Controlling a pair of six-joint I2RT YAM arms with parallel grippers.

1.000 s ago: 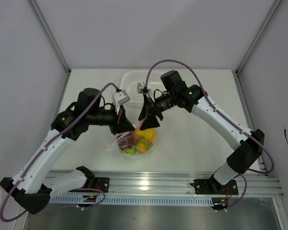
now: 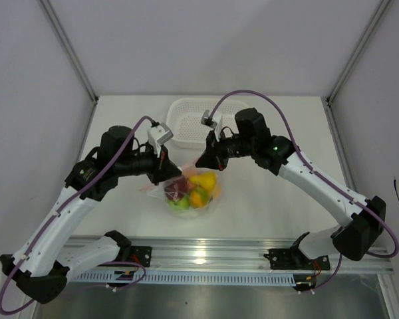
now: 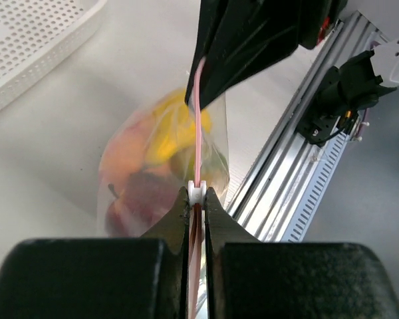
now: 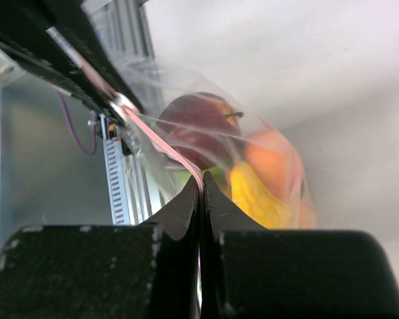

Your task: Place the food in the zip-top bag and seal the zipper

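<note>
The clear zip top bag (image 2: 211,201) lies on the table with plastic-looking fruit inside: a dark red fruit (image 4: 189,123), a yellow one (image 4: 251,196), an orange one (image 4: 271,159) and a green one. Its pink zipper strip (image 3: 198,133) stretches between my two grippers. My left gripper is shut on the white zipper slider (image 3: 197,193), with pink strip also running down between its fingers. Further along the strip, my right gripper is shut on the bag's pink edge, its fingertips pressed together around it.
Behind the bag stands an empty white perforated basket (image 2: 173,126), close to both arms. Table surface (image 2: 272,206) is bare to the right of the bag. A metal rail (image 2: 206,246) runs along the front edge.
The right gripper has moved right and slightly up in the top view, away from the left one. The left gripper has shifted slightly left, still on the slider.
</note>
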